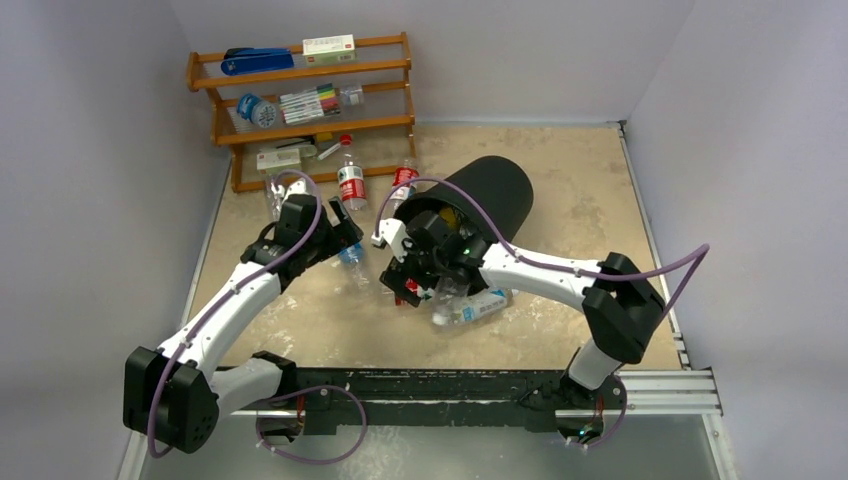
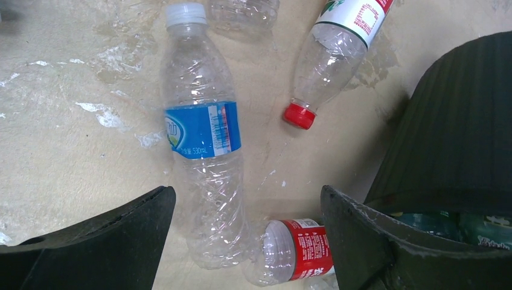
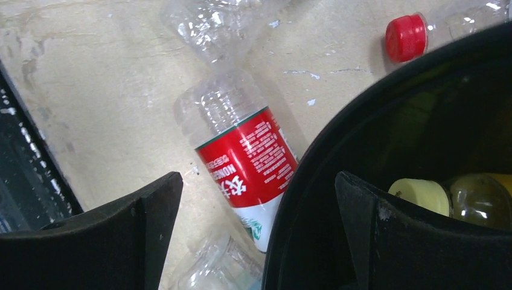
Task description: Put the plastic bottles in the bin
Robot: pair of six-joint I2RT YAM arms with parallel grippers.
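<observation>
The black bin [image 1: 485,190] lies tipped on its side in the middle, bottles inside its mouth. My right gripper is open at its rim, fingers either side of the wall. A red-label bottle [image 3: 247,157] lies beside it. My left gripper is open above a blue-label bottle [image 2: 203,136], with nothing held. Other loose plastic bottles include a red-capped bottle [image 2: 335,60], a red-banded bottle [image 1: 352,180] near the rack and a bottle [image 1: 470,308] partly hidden under the right arm.
A wooden rack [image 1: 300,129] with boxes, pens and containers stands at the back left. Walls border the board. The board is clear at the right, and a black edge runs along the front.
</observation>
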